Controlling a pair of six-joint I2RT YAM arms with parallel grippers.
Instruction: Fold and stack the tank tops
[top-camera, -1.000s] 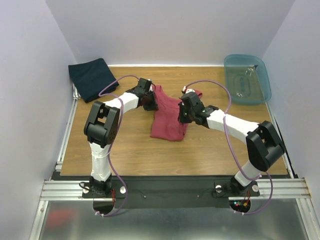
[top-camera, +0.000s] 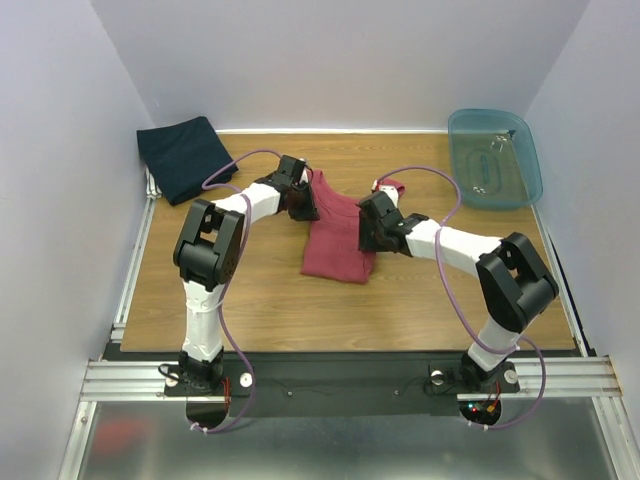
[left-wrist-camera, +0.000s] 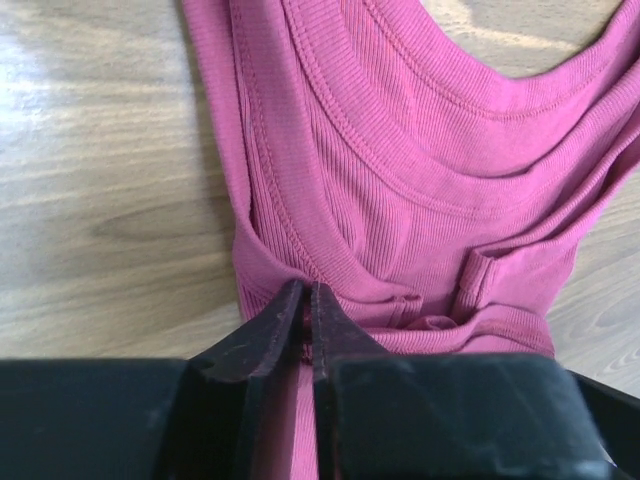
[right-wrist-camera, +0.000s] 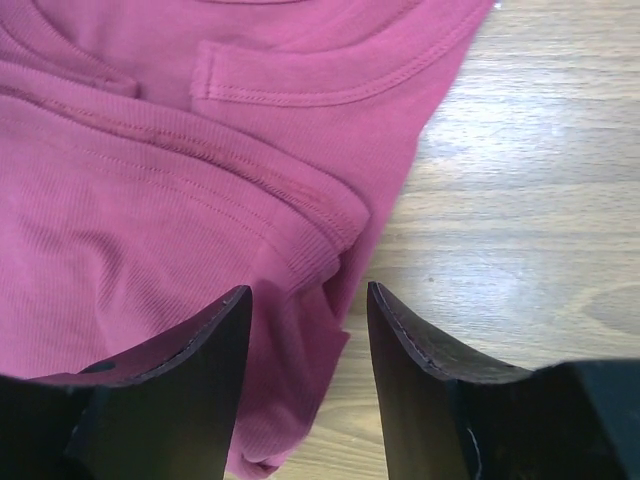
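Note:
A magenta tank top (top-camera: 335, 250) lies partly folded mid-table, its lower body flat and its straps (left-wrist-camera: 420, 150) spreading toward the back. My left gripper (top-camera: 308, 212) is down at its upper left fold; in the left wrist view the fingertips (left-wrist-camera: 295, 300) sit close together on the fabric, and whether cloth is between them is hidden. My right gripper (top-camera: 368, 242) stands open over the right edge, its fingers straddling the folded edge and bare wood beside it (right-wrist-camera: 310, 300).
A dark folded cloth or pad (top-camera: 185, 160) lies at the back left. An empty teal bin (top-camera: 530, 160) stands at the back right. The front of the table (top-camera: 250, 310) is clear.
My right arm has shifted and turned slightly toward the front over the tank top's right edge. The left arm and the cloth have moved only slightly.

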